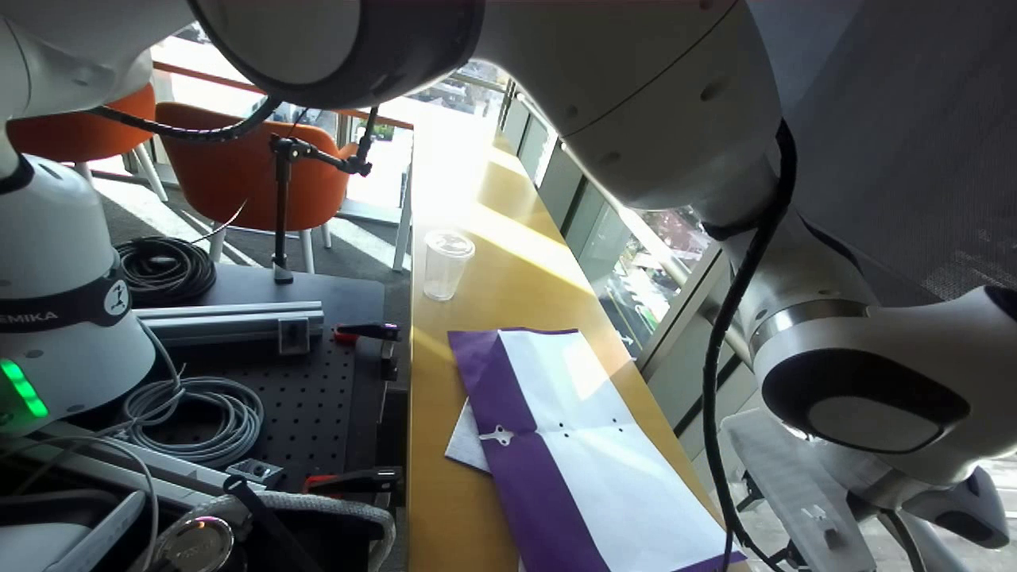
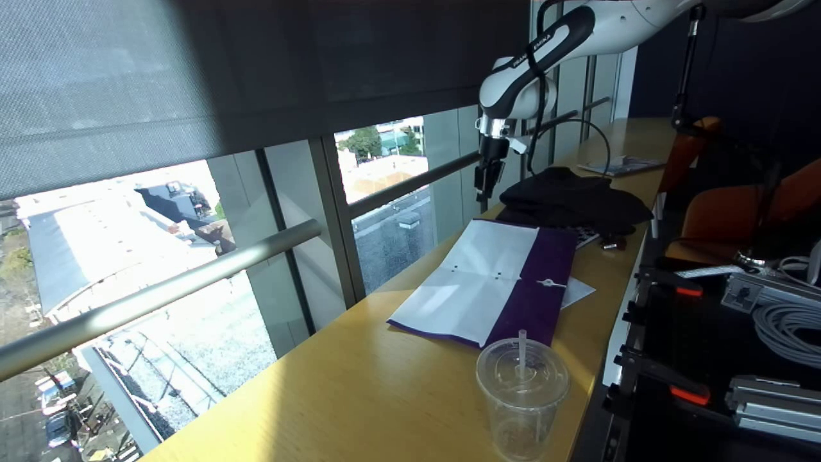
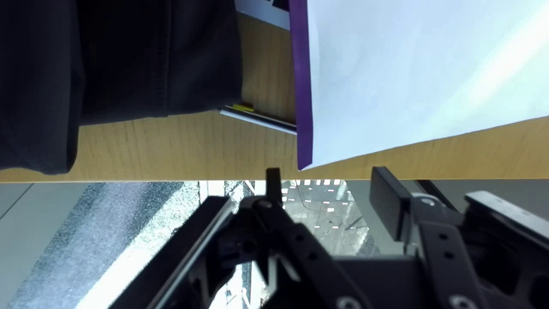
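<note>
A purple folder with white inner sides (image 1: pixel 581 429) lies spread open on the wooden counter (image 2: pixel 346 369), with a metal fastener (image 1: pixel 496 435) on its purple strip. In the wrist view, a corner of the folder (image 3: pixel 391 77) reaches almost to the counter's window-side edge. My gripper is over the gap beyond that edge, its fingers (image 3: pixel 389 203) apart with no object between them. Exterior view 2 has the gripper (image 2: pixel 488 185) pointing down, above and beyond the folder's far corner; in exterior view 1 its fingers are out of sight.
Dark cloth (image 2: pixel 573 196) is heaped close to the folder. A clear lidded cup with a straw (image 2: pixel 523 393) stands near the opposite end. Window rails (image 2: pixel 165 289) run alongside the counter. Bare wood surrounds the cup.
</note>
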